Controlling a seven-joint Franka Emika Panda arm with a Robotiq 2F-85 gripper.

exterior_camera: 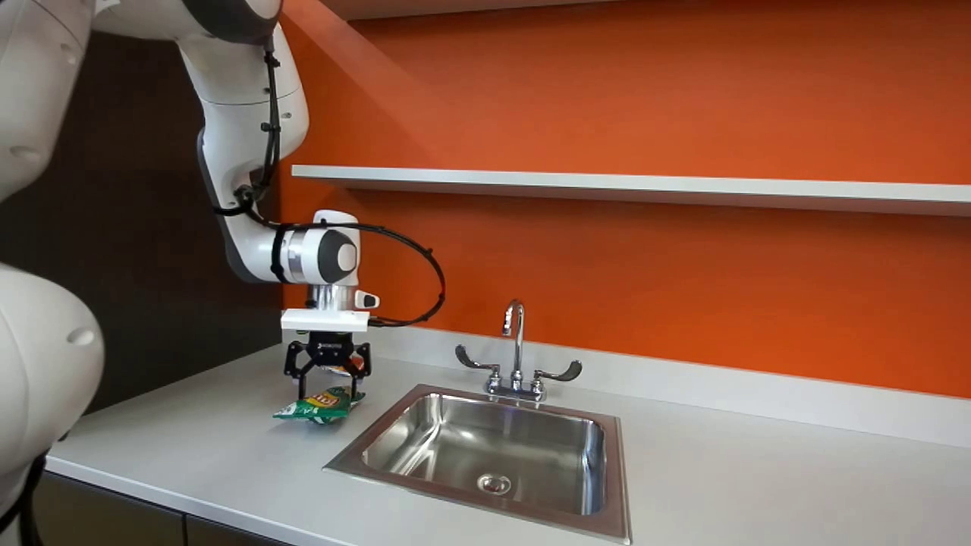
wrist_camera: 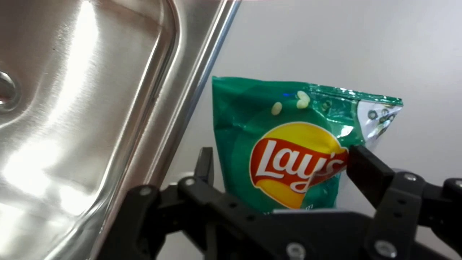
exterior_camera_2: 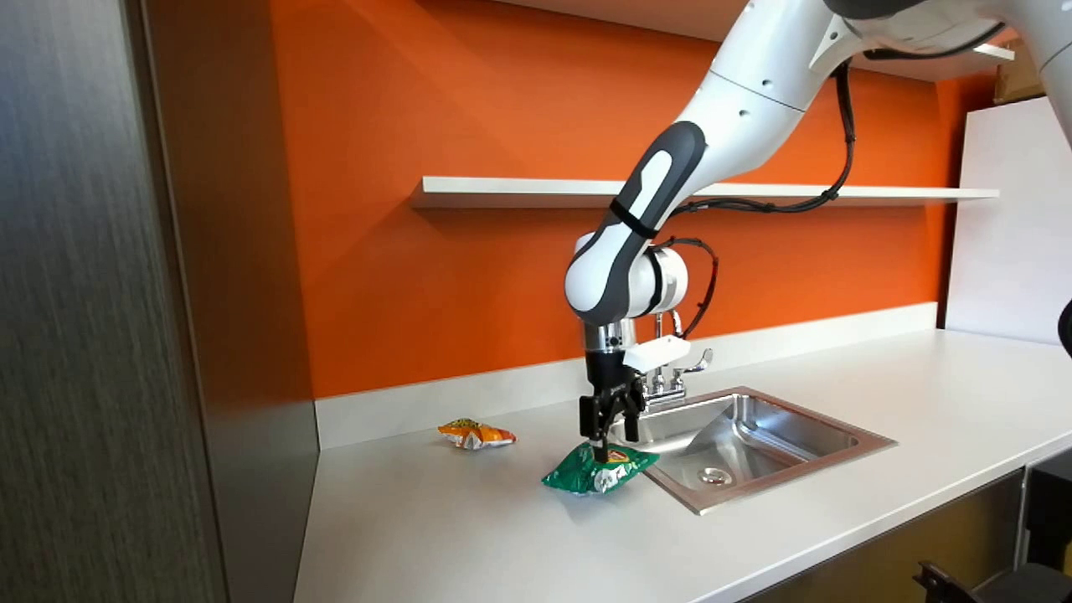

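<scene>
A green Lay's chip bag (wrist_camera: 238,143) lies on the counter just left of the sink in exterior view 1. Over it my gripper (exterior_camera: 328,396) points straight down, fingers apart. From the wrist camera, one finger (wrist_camera: 205,167) stands clear of the bag on the sink side, while the other finger (wrist_camera: 368,173) overlaps its opposite edge; whether that one touches cannot be told. Exterior view 2 has the gripper (exterior_camera_2: 610,450) low at the green bag (exterior_camera_2: 578,472), one finger in front of it. Farther back, toward the wall, lies an orange snack bag (exterior_camera_2: 472,434).
The steel sink (exterior_camera: 611,473) is close beside the green bag, with a faucet (exterior_camera: 516,341) behind it. A white shelf (exterior_camera: 637,182) runs along the orange wall. Bare counter (exterior_camera_2: 422,533) extends in front of the bags.
</scene>
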